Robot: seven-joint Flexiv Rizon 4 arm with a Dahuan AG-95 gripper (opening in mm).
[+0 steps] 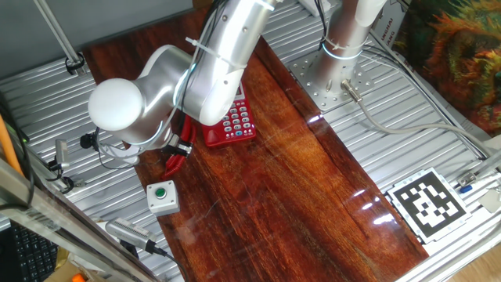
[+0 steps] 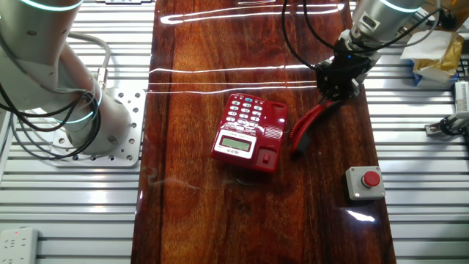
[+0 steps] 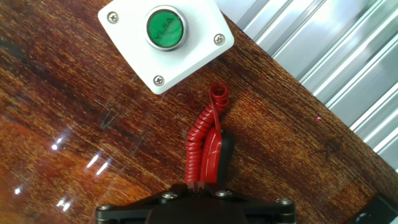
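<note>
The red telephone [image 2: 251, 132] rests on the wooden table, its keypad and display facing up and its cradle empty. Beside it lies the red handset [image 2: 311, 126], slanting toward my gripper [image 2: 341, 89]. In the wrist view the coiled red cord [image 3: 199, 134] runs alongside the handset [image 3: 212, 158], and both pass to the tips of my gripper. The fingers look drawn together at the handset and cord. Whether either is pinched between them is hidden.
A grey-white box with a green button [image 1: 161, 194] stands near the table's edge. Another button box with a red top [image 2: 365, 182] shows in the second exterior view. The wooden table [image 1: 274, 188] is bare toward the front. A marker board [image 1: 428, 205] lies off the right side.
</note>
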